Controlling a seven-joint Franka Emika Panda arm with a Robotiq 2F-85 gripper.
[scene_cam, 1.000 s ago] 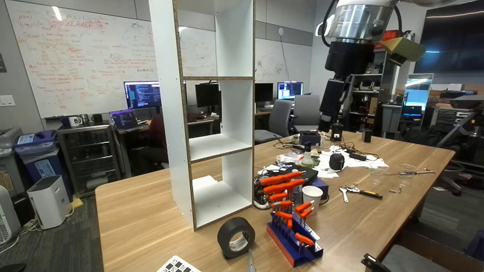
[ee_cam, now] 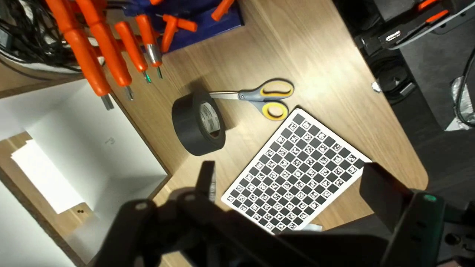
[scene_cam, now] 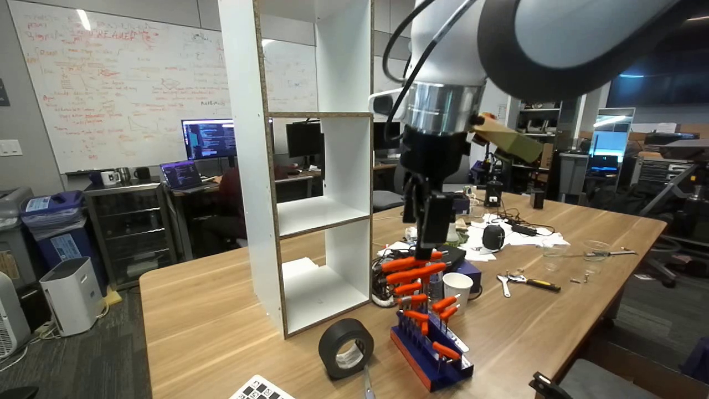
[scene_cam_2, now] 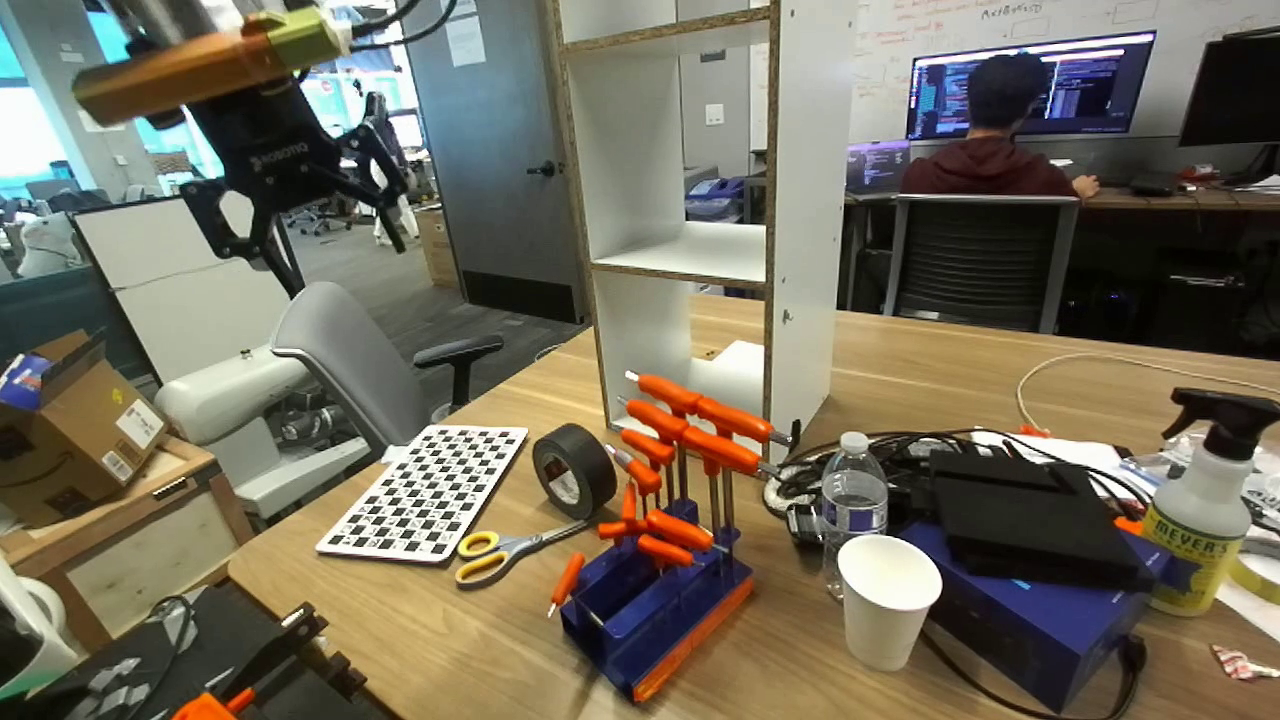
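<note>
My gripper is open and empty, high above the table's near end, its fingers spread wide in the wrist view. Beneath it in that view lies a black-and-white checkered board. A roll of black tape stands on its edge close to the shelf. Grey scissors with yellow-lined handles rest flat, blades touching or just beside the tape. The blue stand carries several orange-handled hex keys. All of these are well below my fingers, and none is in contact with them.
A tall white shelf unit rises from the table beside the tape. Behind the stand are a paper cup, a water bottle, a blue box and tangled cables. A wrench lies farther along. Bare wood surrounds the scissors.
In exterior view 1 my arm and gripper have moved left and lower, towards the shelf and hex-key stand. The objects on the table have stayed where they were.
</note>
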